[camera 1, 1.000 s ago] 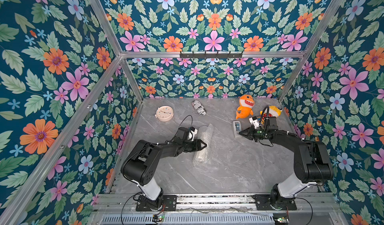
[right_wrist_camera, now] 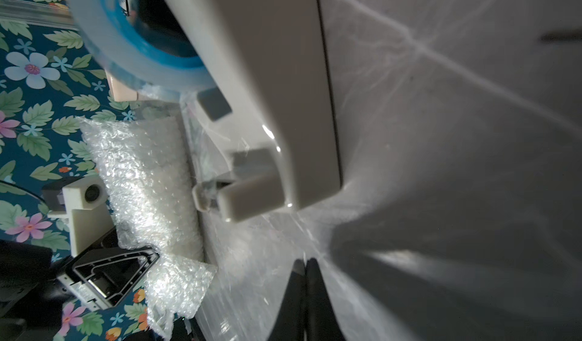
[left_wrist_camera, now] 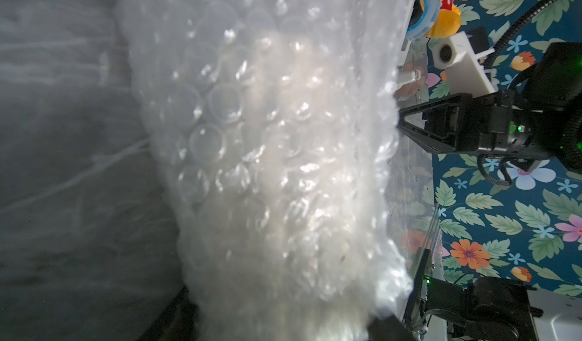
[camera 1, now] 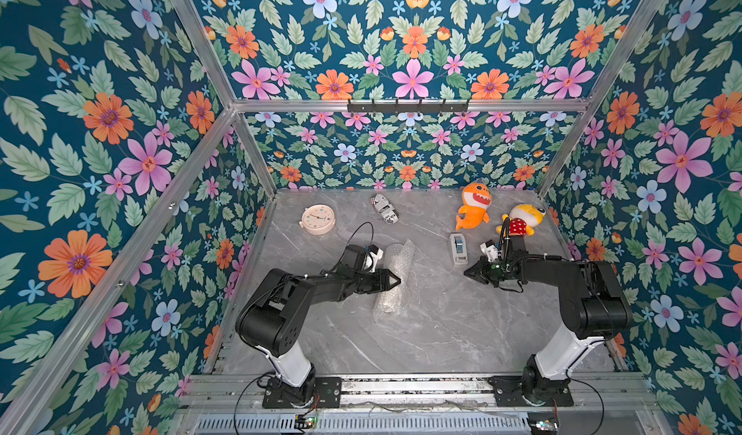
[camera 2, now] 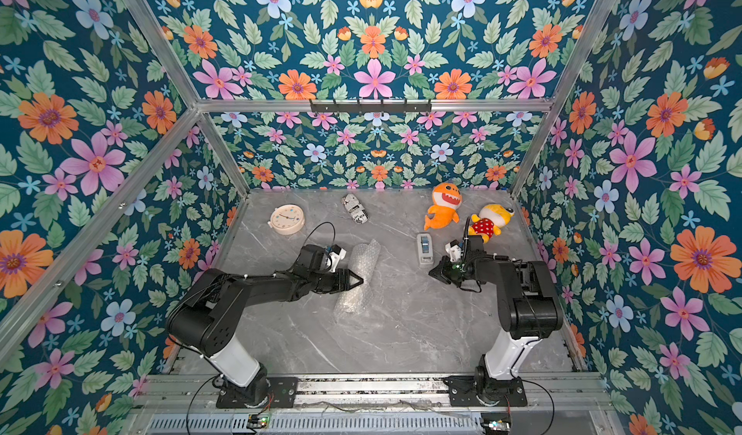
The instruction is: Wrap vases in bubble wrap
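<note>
A cylindrical bundle of bubble wrap (camera 1: 394, 303) lies mid-table, a pale shape showing faintly through it in the left wrist view (left_wrist_camera: 272, 159). My left gripper (camera 1: 391, 280) is shut on the bubble wrap, its fingertips mostly hidden under it in that wrist view. My right gripper is shut with nothing between its fingers, low over the table beside the grey tape dispenser (right_wrist_camera: 291, 92), which holds a blue-rimmed roll of clear tape (right_wrist_camera: 103, 38) and stands right of the bundle.
A round clock (camera 1: 317, 218) and a printed oblong object (camera 1: 385, 208) sit at the back left. An orange shark plush (camera 1: 473, 207) and a yellow plush (camera 1: 524, 218) lie at the back right. The front of the table is clear.
My right gripper has moved down toward the table, by the dispenser's near side. The left arm and the bundle are practically unmoved.
</note>
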